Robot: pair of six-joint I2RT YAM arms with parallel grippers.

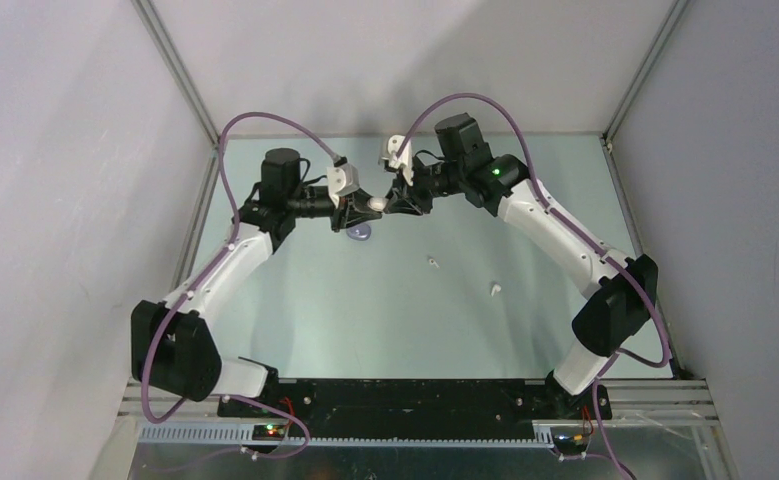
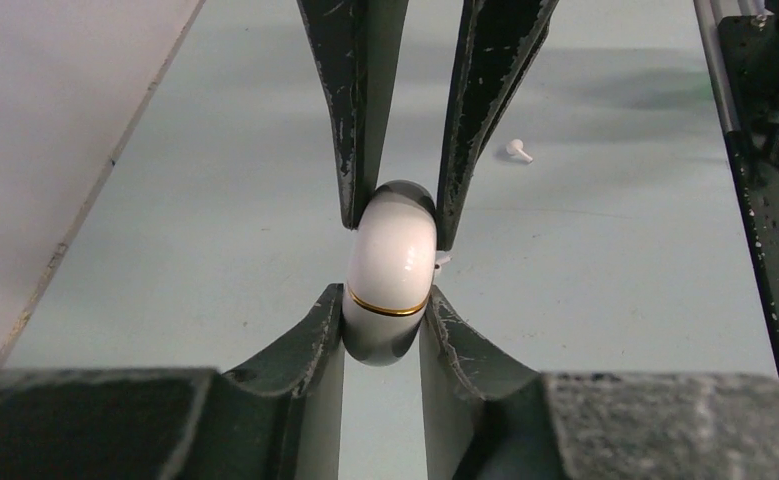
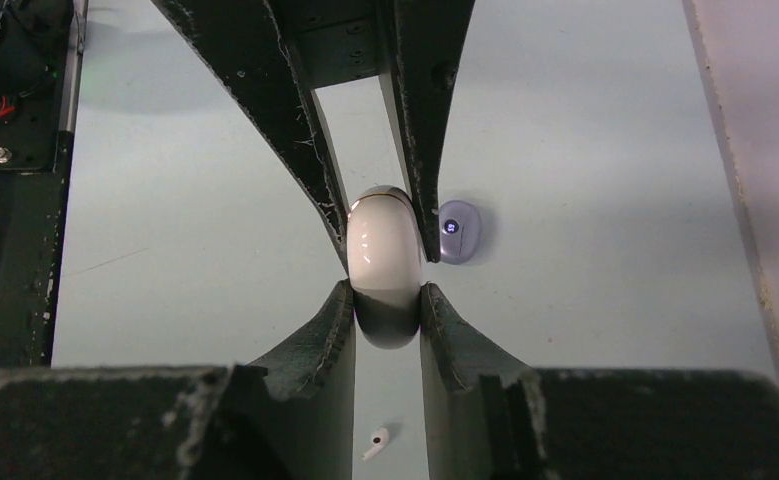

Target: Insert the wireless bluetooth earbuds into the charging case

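Between both grippers hangs the small rounded white charging case (image 1: 377, 204), well above the table. A gold line crosses the case (image 2: 392, 245) near its left-held end, and its lid looks closed. My left gripper is shut on that end. From the opposite side my right gripper is shut on the same case. One white earbud (image 1: 433, 262) lies on the table around its middle; the other earbud (image 1: 496, 289) lies further right and nearer the front. The tips cover parts of the case's sides.
A purple rounded object (image 1: 359, 231) with a small lit display rests on the table beneath the left gripper. Most of the pale tabletop (image 1: 365, 310) is bare. Walls close off the back and both sides.
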